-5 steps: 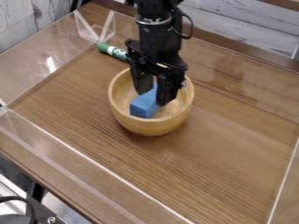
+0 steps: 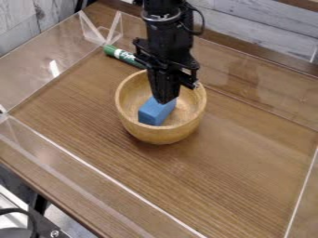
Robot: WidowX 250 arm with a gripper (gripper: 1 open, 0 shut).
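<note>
My black gripper hangs above a tan bowl in the middle of the camera view; whether its fingers are open or shut is hard to tell. In the bowl lies a blue block, left of the bowl's middle, with part of the bowl behind it hidden by the gripper.
A green and white marker-like object lies behind the bowl at the left. The wooden table is clear in front and to the right. A pale wall or edge runs along the back left, and a dark cable lies at the lower left.
My gripper has risen from lower over the bowl to above it, showing more of the blue block, which stays in the bowl.
</note>
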